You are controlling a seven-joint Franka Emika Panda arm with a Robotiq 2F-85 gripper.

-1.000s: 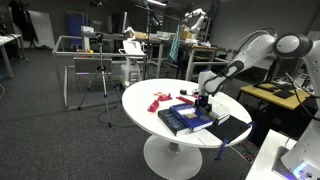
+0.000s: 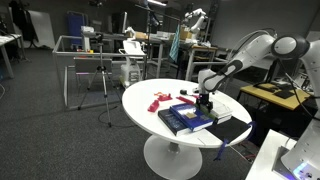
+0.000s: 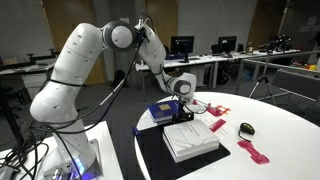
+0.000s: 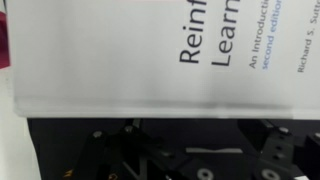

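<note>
A thick white book (image 3: 190,140) lies flat on a black mat (image 3: 218,154) on the round white table. In the wrist view the printed cover of the book (image 4: 150,55) fills the upper part, reading "Reinf… Learn… An Introduction, second edition". My gripper is open, its dark fingers spread along the bottom of that view, just past the book's edge. In exterior view 2 the gripper (image 3: 184,116) is low at the book's far side. Contact with the book cannot be made out.
Blue boxes or books (image 2: 172,122) lie beside the white book. Red items (image 2: 154,105) are spread over the table, and a dark object with a yellowish rim (image 3: 246,131) stands apart. Bare white tabletop (image 3: 285,130) shows on exterior view 2's right.
My arm has shifted slightly toward the left in exterior view 1, with the gripper staying low by the books. The objects on the table look unmoved.
</note>
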